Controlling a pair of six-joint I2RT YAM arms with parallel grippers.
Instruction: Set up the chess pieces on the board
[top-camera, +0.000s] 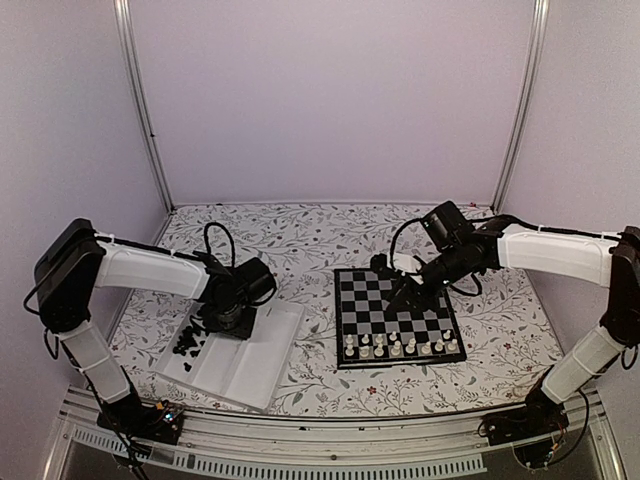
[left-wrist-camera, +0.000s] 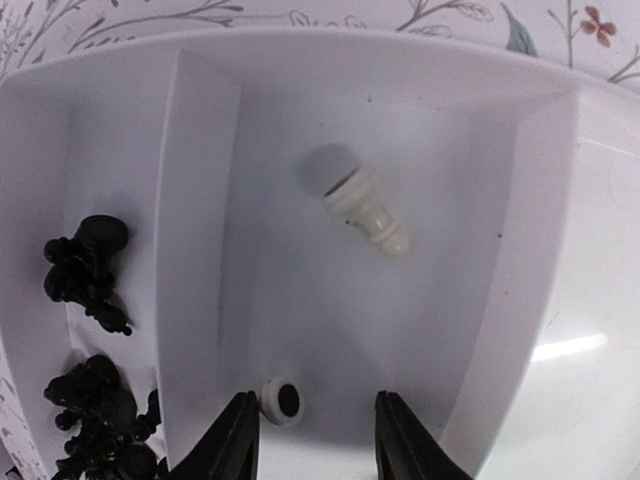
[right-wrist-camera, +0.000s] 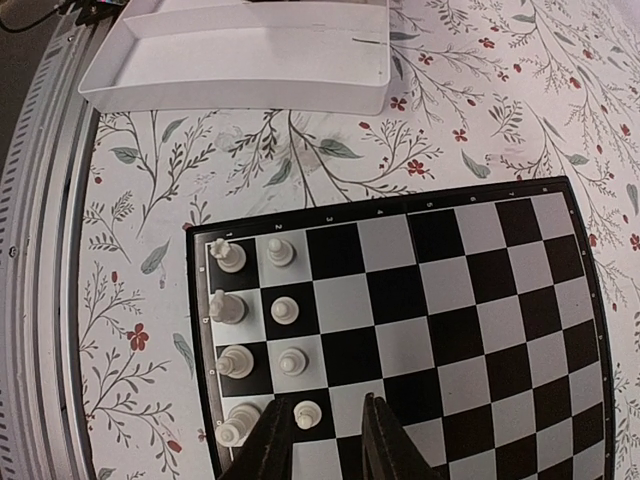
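In the left wrist view a white chess piece (left-wrist-camera: 366, 212) lies on its side in the tray's middle compartment. A second white piece (left-wrist-camera: 282, 402) lies lower, close to the divider and by one finger of my left gripper. That gripper is open, with no piece gripped. Several black pieces (left-wrist-camera: 98, 270) lie heaped in the compartment to the left. The chessboard (right-wrist-camera: 455, 340) carries white pieces along two rows at one side, among them a pawn (right-wrist-camera: 285, 309). Over the board hangs my right gripper, open and empty.
The white tray (top-camera: 265, 375) stands on the left of the flowered table (top-camera: 310, 240), with a gap of bare cloth between it and the board. Beyond the two filled rows, the board squares that show are empty.
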